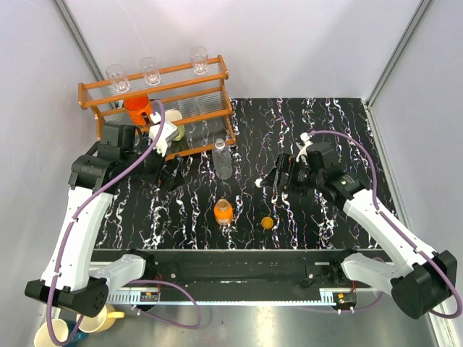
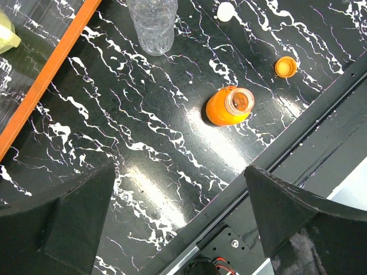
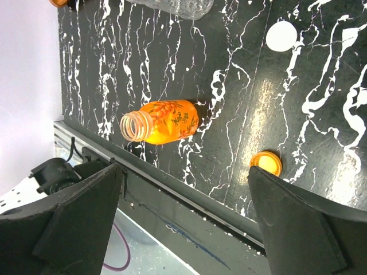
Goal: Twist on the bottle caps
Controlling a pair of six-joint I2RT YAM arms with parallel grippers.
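Observation:
An orange bottle [image 1: 223, 212] stands upright and uncapped near the table's front edge; its bare threaded mouth [image 3: 136, 125] shows in the right wrist view. Its likely match, an orange cap [image 1: 268, 223], lies on the table to its right. Farther back stands a clear bottle [image 1: 221, 160], close to the rack. A white cap [image 3: 281, 36] rests flat on the table, beside my right gripper in the top view. My left gripper is open above the left of the table, empty. Likewise open and empty, my right gripper hangs over the right half.
A wooden rack [image 1: 160, 108] with several glasses [image 1: 150, 71] on top and an orange mug [image 1: 137, 110] fills the back left. Dark marbled table [image 1: 325, 224] is otherwise bare on the right. Cream mugs [image 1: 101, 319] sit beyond the front left edge.

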